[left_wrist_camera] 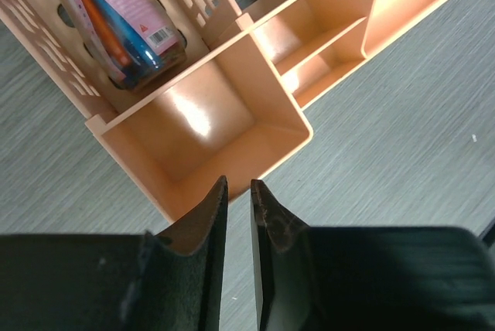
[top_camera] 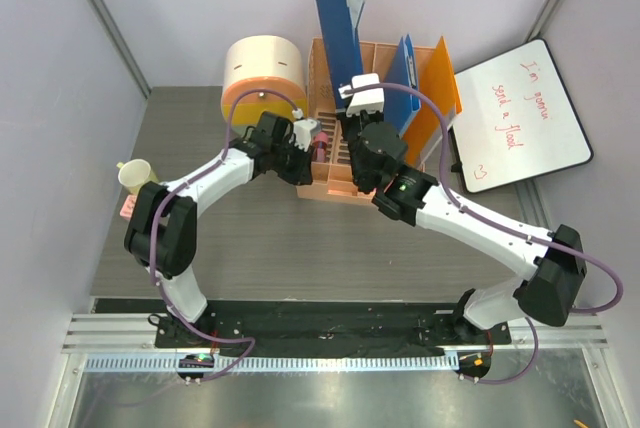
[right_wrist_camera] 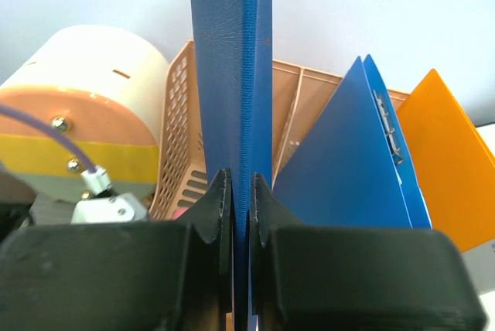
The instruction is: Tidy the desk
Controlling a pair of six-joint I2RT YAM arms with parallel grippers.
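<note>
My right gripper is shut on the spine edge of a tall blue binder (right_wrist_camera: 232,60), which stands upright over the peach desk organizer (top_camera: 338,191). The binder's lower end is hidden behind the fingers. Another blue binder (right_wrist_camera: 340,161) and an orange folder (right_wrist_camera: 445,153) lean in the organizer's right side. At the organizer's front left corner, my left gripper has its fingers slightly apart, close to the rim of the empty front compartment (left_wrist_camera: 201,126). Nothing clearly shows between them. Behind that compartment is a clear pack of pens with a pink label.
Left of the organizer, against the back wall, sits a cream and orange rounded box (top_camera: 263,66). A whiteboard (top_camera: 522,118) with red writing leans at the right. A cream mug (top_camera: 135,175) stands at the far left. The front desk (top_camera: 290,258) is clear.
</note>
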